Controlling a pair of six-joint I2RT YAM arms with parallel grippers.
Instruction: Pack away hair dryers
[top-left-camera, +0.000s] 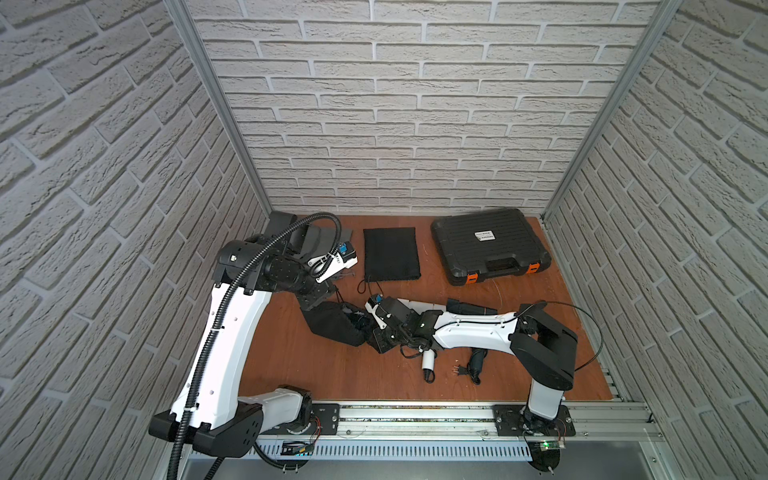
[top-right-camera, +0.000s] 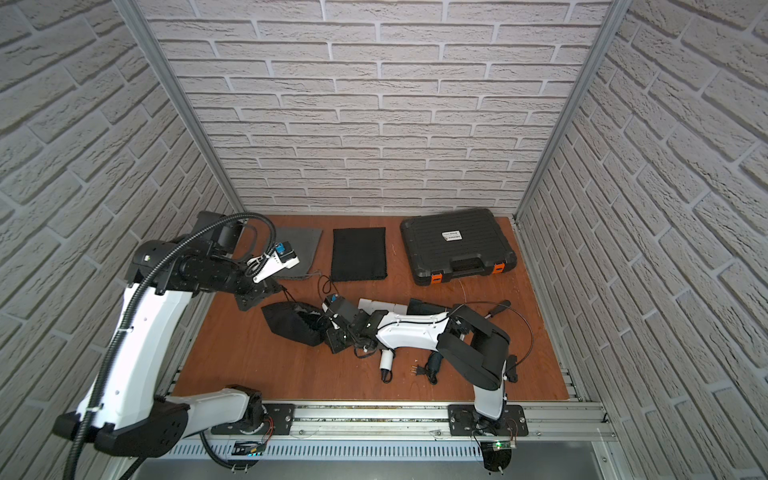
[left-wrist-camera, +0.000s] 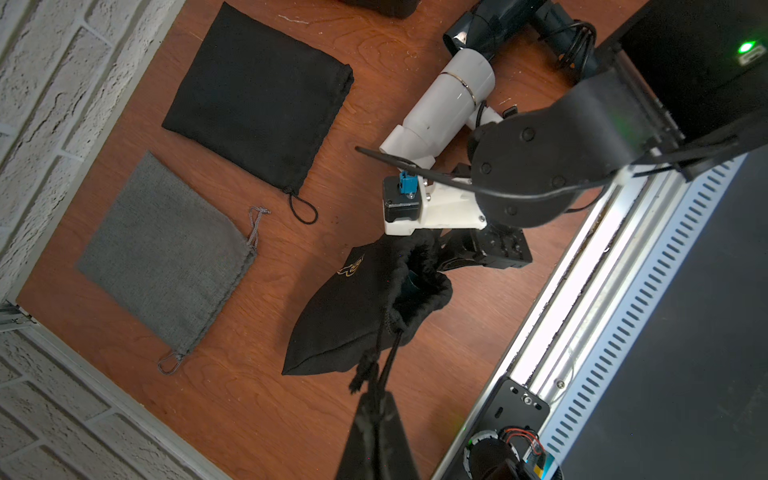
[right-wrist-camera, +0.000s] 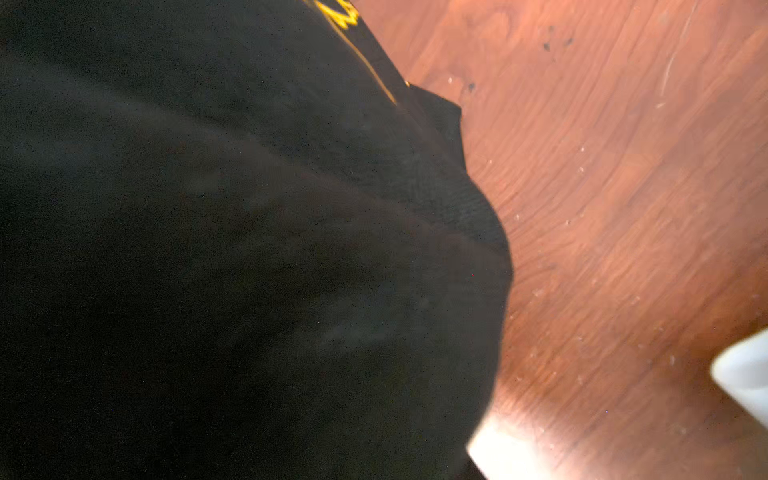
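A black drawstring bag (left-wrist-camera: 328, 328) with a yellow logo lies on the table, its gathered mouth open and something dark inside. My left gripper is shut above it, at the bag's drawstring cord. My right gripper (top-left-camera: 376, 336) is down at the mouth end of the bag, whose fabric fills much of the right wrist view; its fingers are hidden. A white hair dryer (left-wrist-camera: 438, 108) and a dark hair dryer (left-wrist-camera: 492, 28) lie beside it, partly behind the right arm.
A grey pouch (left-wrist-camera: 168, 256) and a flat black pouch (left-wrist-camera: 256, 104) lie at the back left and middle. A closed black case (top-left-camera: 488, 240) occupies the back right. The front left of the table is bare.
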